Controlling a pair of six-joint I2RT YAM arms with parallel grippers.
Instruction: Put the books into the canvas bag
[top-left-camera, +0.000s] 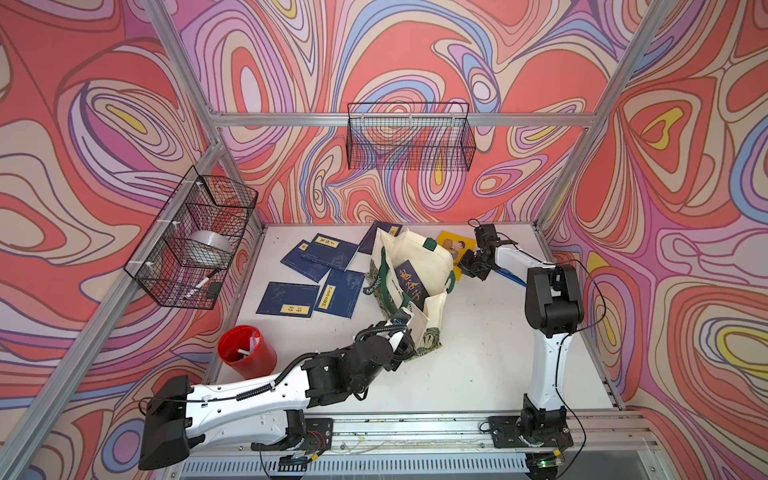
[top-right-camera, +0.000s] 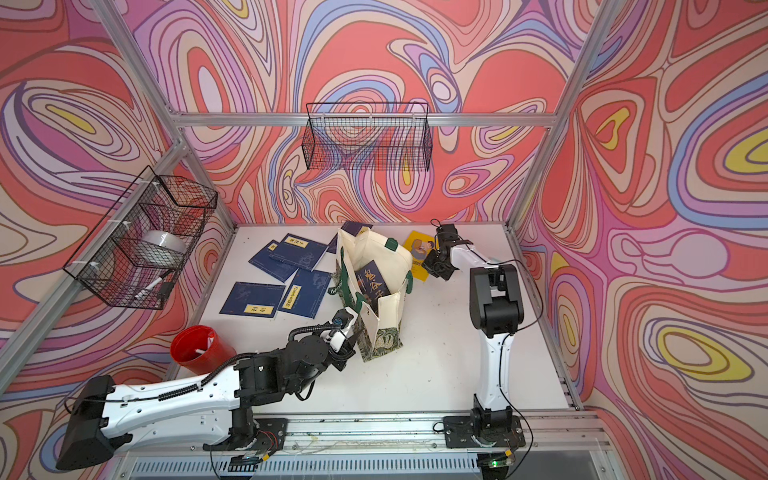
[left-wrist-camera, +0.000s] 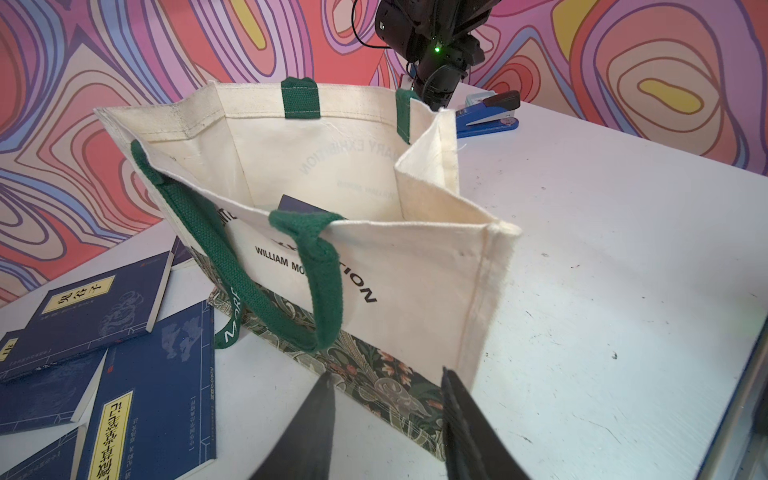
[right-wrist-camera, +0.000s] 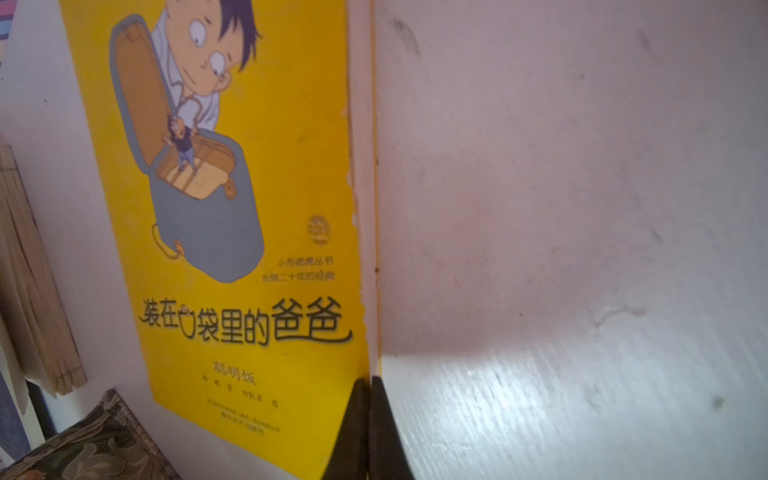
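Observation:
The cream canvas bag (left-wrist-camera: 400, 304) stands mid-table with a dark book (top-right-camera: 369, 280) inside. Several navy books (left-wrist-camera: 160, 392) lie to its left. My left gripper hovers at the bag's near end, fingers apart with nothing between them. On the bag's right, a yellow book (right-wrist-camera: 240, 240) lies on the table. My right gripper is shut at that book's right edge; whether it grips the edge is not visible.
A red bucket (top-left-camera: 240, 340) stands at the front left, a blue stapler (left-wrist-camera: 484, 124) behind the bag on the right. The front right of the table is clear.

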